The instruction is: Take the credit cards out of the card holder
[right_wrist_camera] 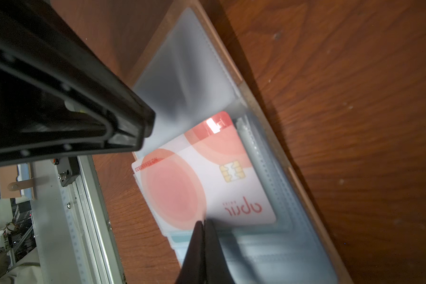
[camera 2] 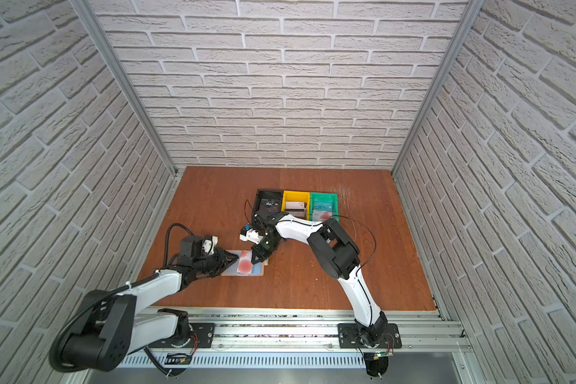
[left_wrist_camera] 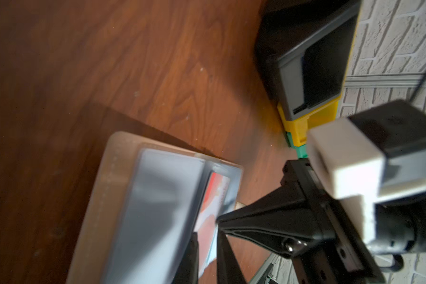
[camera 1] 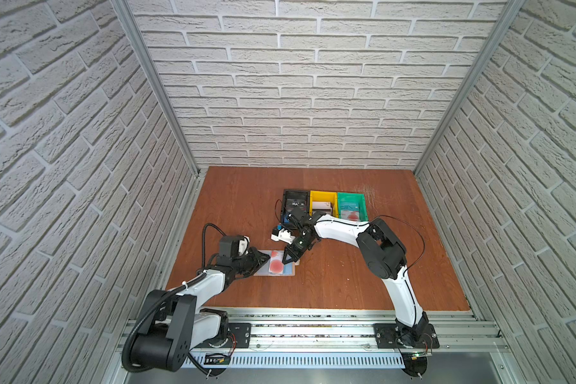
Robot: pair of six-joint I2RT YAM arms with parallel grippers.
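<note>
The open card holder [camera 1: 262, 267] lies flat near the table's front left, with clear sleeves and a beige edge. A white card with red circles and a chip [right_wrist_camera: 194, 184] sits in a sleeve. My right gripper is shut at that card's edge; I cannot tell whether anything thin is between its tips. My left gripper [camera 1: 262, 257] reaches over the holder from the left, its tips close to the card; in the left wrist view they are low and part apart, with nothing clearly held.
Black [camera 1: 295, 198], yellow [camera 1: 324, 195] and green [camera 1: 358, 201] bins stand at the back centre right, the green and yellow holding cards. The wooden table [camera 1: 230, 192] is clear at back left and front right.
</note>
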